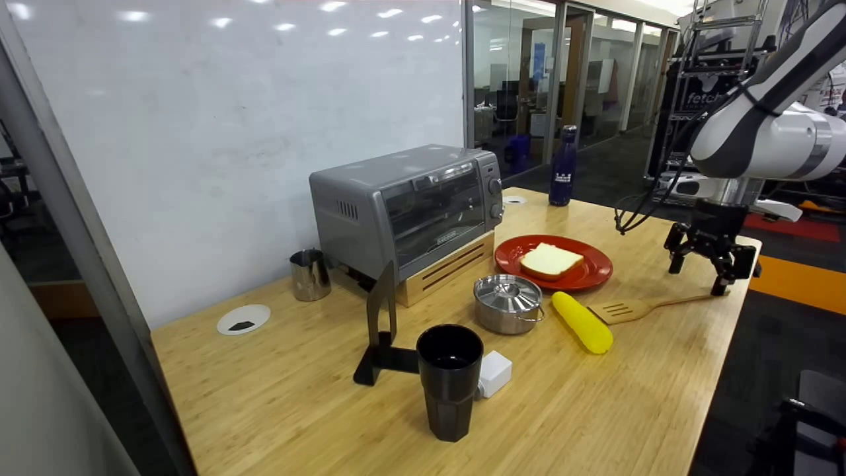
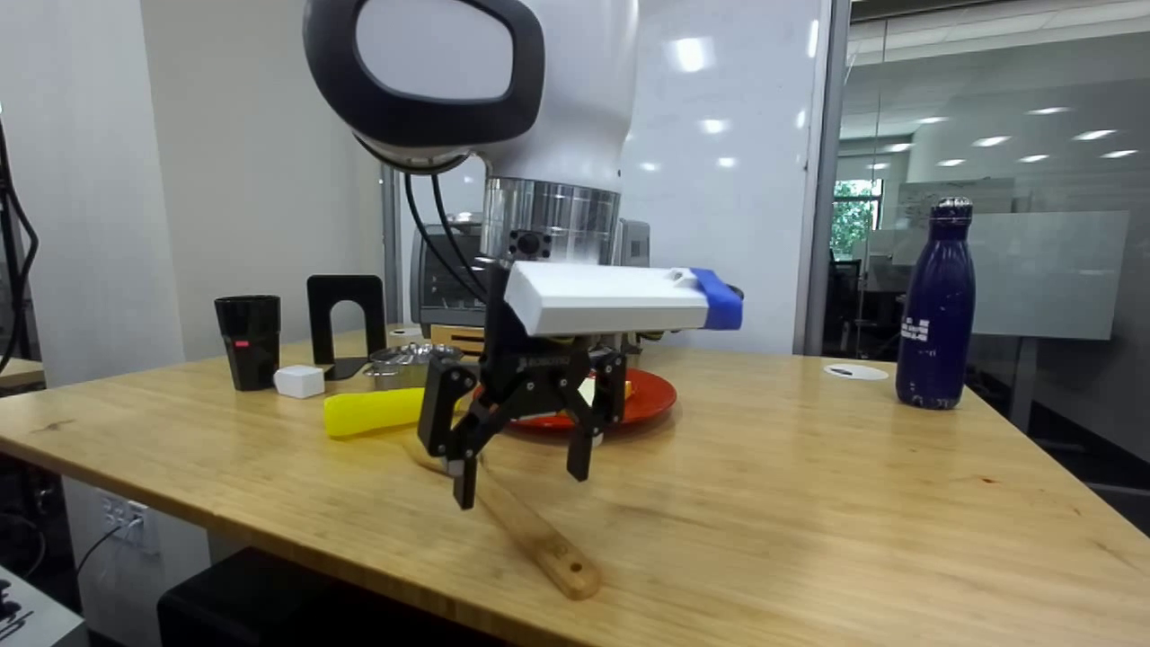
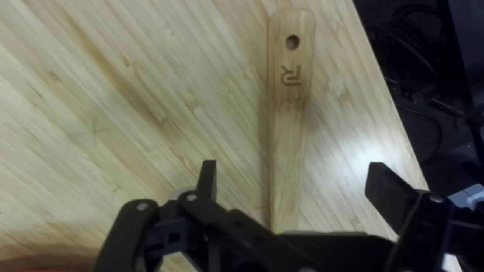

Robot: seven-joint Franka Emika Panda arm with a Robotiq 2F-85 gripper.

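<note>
A wooden slotted spatula [image 1: 628, 309] lies flat on the table, its handle pointing toward the table's edge. In the wrist view the handle [image 3: 289, 122], with a round hole at its end, runs between my two spread fingers without either touching it. My gripper [image 2: 522, 485] is open and points down above the handle, with nothing held. One black fingertip [image 3: 208, 177] stands left of the handle and the other fingertip [image 3: 385, 190] farther off to the right. The gripper's body hides the lower handle and the blade in the wrist view.
Beyond the spatula's blade lie a yellow squash-like item [image 1: 583, 322], a red plate [image 1: 596, 274] with bread [image 1: 551, 260], and a lidded pot [image 1: 507, 304]. A toaster oven [image 1: 404, 207] stands behind. A blue bottle [image 2: 935, 313] stands apart; the table between it and the spatula is clear.
</note>
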